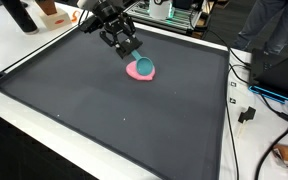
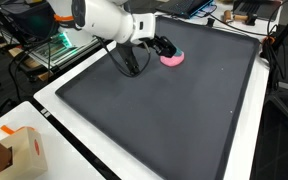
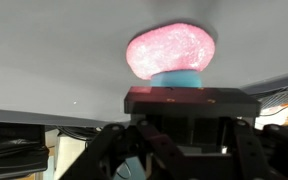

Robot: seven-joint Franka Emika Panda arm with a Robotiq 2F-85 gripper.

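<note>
A pink rounded piece (image 1: 132, 72) lies on the dark mat, partly covered by a light-blue round cup-like thing (image 1: 144, 66). My gripper (image 1: 131, 52) reaches down to the blue thing from the far side and is shut on it. In exterior view 2 the pink piece (image 2: 172, 61) shows just beyond the gripper (image 2: 166, 52), with a bit of blue above it. From the wrist, the pink piece (image 3: 170, 50) lies ahead of the fingers, and the blue thing (image 3: 176, 79) sticks out from them. The fingertips hide the held part.
The dark mat (image 1: 114, 115) is clear in front and to both sides. Cables and equipment line its right edge, including a small white connector (image 1: 246, 115). An orange and white object (image 2: 19, 150) stands beyond the mat's corner.
</note>
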